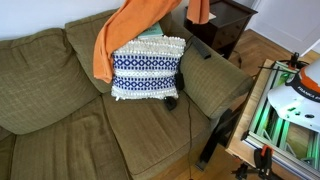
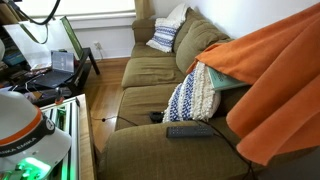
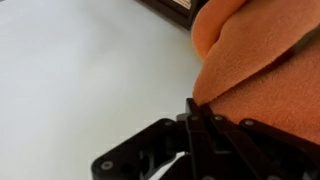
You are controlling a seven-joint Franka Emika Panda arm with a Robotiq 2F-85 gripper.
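Observation:
An orange cloth (image 1: 128, 30) drapes over the sofa back above the patterned pillow in exterior view 1, a raised part of it reaching the top edge. In exterior view 2 the cloth (image 2: 285, 95) stretches up and out of frame at the right, with a loose part hanging in front of the sofa. My gripper is shut on a fold of this cloth (image 3: 235, 75) in the wrist view; the cloth fills the right side there. Neither exterior view shows the gripper's fingers.
A blue-and-white pillow (image 1: 148, 70) leans on the sofa, with a teal item (image 2: 222, 80) behind it. A dark grey remote-like object (image 2: 190, 130) lies on the armrest. The dark side table (image 1: 222, 25) stands beside the sofa. A small black object with a cord lies on the seat cushion at the base of the pillow.

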